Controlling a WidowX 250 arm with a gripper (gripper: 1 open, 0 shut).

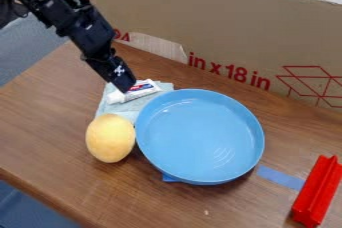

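Note:
My black gripper (118,78) reaches down from the upper left, its tip just over a white tube with red and blue print (134,91); whether it touches the tube is hard to tell, and its fingers are largely hidden. The tube lies on a pale grey-blue cloth (160,85) behind a yellow potato-like object (110,138). A light blue round plate (201,136) sits to the right of both.
A red block-like object (315,190) lies at the right front of the wooden table (174,207). A large cardboard box (227,22) stands along the back. The left part of the table is clear.

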